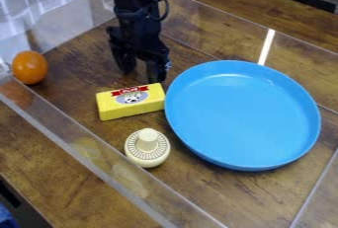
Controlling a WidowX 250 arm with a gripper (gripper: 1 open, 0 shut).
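Note:
The black robot gripper (137, 66) hangs down from the top over the wooden surface, behind a yellow box (129, 101) with a red label and a small cartoon face. Its fingers are apart, and I see nothing held between them. To the right lies a large blue round plate (240, 114). An orange round object (30, 67) sits at the left, and a cream cylindrical object with a ribbed base (146, 148) stands in front of the yellow box.
Clear strips with metal-like edges run along the left and right of the work area. The wood behind the plate and at the lower left is bare.

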